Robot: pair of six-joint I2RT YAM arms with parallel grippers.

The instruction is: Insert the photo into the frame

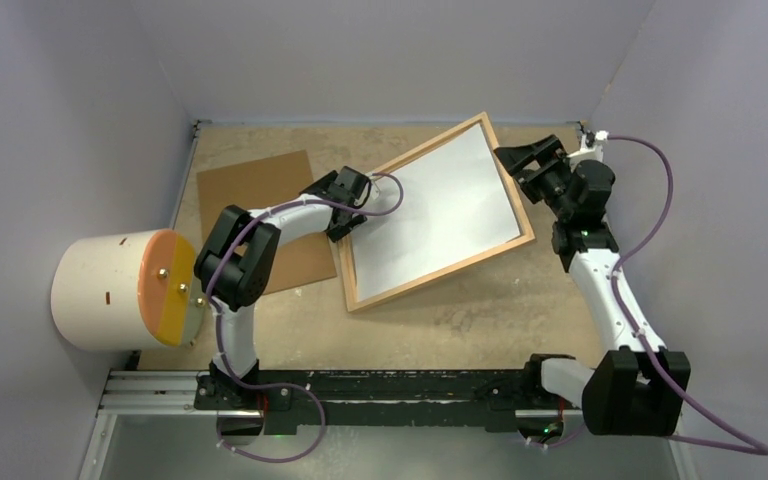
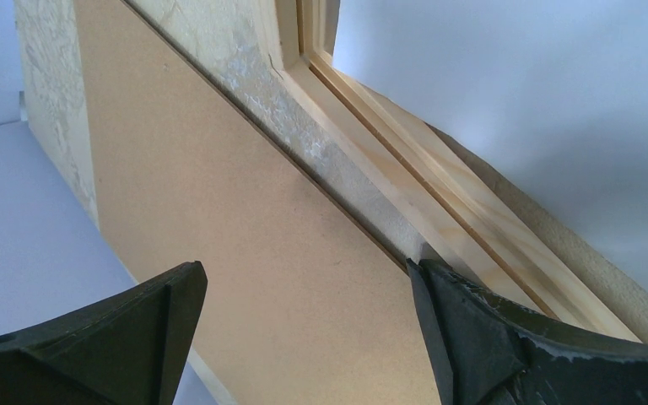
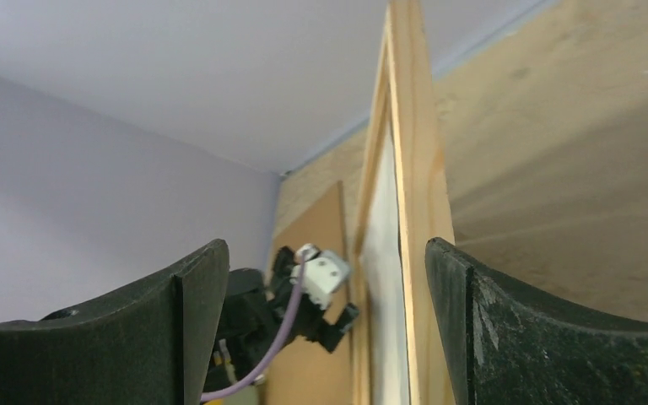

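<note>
The wooden frame (image 1: pixel 440 270) is tilted, its right end raised toward the back, with a white sheet (image 1: pixel 430 210) inside. My right gripper (image 1: pixel 525 160) is at that raised end; in the right wrist view the frame's side rail (image 3: pixel 422 169) stands between its fingers, by the right-hand one, and the fingers look part open; grip cannot tell. My left gripper (image 1: pixel 335 205) is at the frame's left end, fingers apart over a brown board (image 2: pixel 245 236), one finger beside the wooden rail (image 2: pixel 405 169).
The brown board (image 1: pixel 250 180) lies left of the frame. A white cylinder (image 1: pixel 110 290) with coloured end is at the front left. Bare table shows along the front.
</note>
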